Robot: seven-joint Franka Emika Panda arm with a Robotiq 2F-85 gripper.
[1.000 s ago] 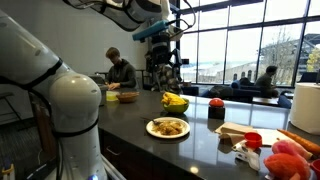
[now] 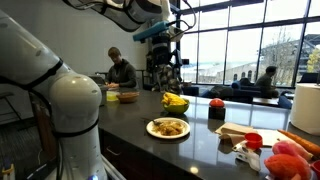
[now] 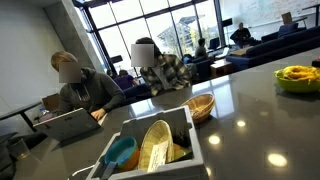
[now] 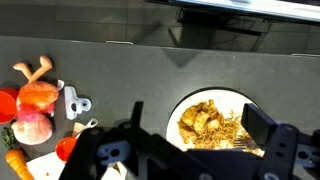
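High over the table, my gripper stands open, its two dark fingers wide apart with nothing visible between them. Exterior view 1 has the gripper (image 2: 162,78) hanging above and behind a white plate (image 2: 151,132). Food (image 2: 172,127), yellow-brown and piled, lies on that plate. From the wrist, the plate (image 4: 174,128) appears at lower right, with food (image 4: 205,122) on it and a fork (image 4: 240,144) at its right side. The right finger hides part of the plate.
A green bowl (image 2: 181,110) holds yellow things behind the plate. Red cups (image 2: 253,141), plush toys (image 2: 287,163), a cutting board (image 2: 235,130) and a carrot (image 2: 300,142) crowd the right. A grey bin (image 3: 196,157) holds several items. Dark table between the plate and the cutting board is clear.
The arm and the table's objects look unmoved. The seated person in the background at left has shifted slightly.
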